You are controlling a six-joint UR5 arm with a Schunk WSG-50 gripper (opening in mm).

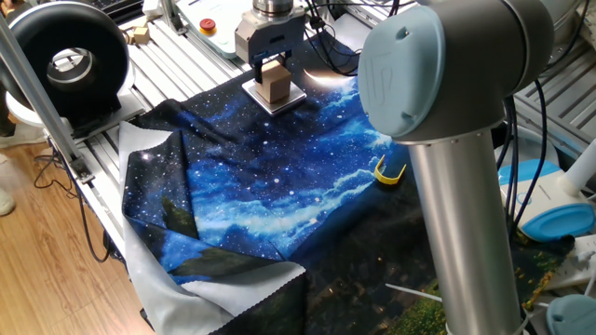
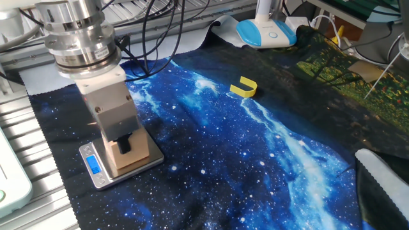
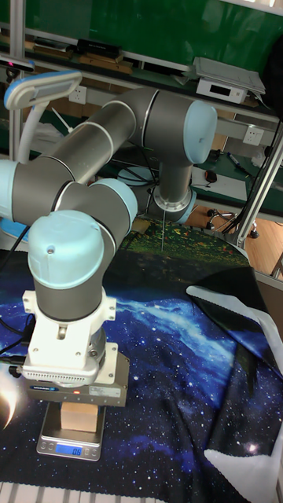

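A light wooden block [image 1: 275, 84] is at the small silver scale [image 2: 144, 167], which lies on the dark starry cloth. My gripper [image 2: 126, 145] points down over it, with a black finger [image 2: 123, 143] against or just in front of one block face. The opposite finger is largely hidden by the block and gripper body, so whether the fingers press on the block is unclear. In the third exterior view, the block [image 3: 79, 416] is directly under the gripper body, and the lit scale display [image 3: 69, 451] shows a small number. Any gap under the block is too small to make out.
A yellow U-shaped piece [image 2: 244, 87] lies on the cloth [image 2: 211, 140], well away from the scale. The cloth's corner is folded over, showing its white underside [image 1: 177, 296]. Cables [image 2: 153, 45] hang beside the wrist. A blue-and-white lamp base [image 2: 266, 33] stands behind.
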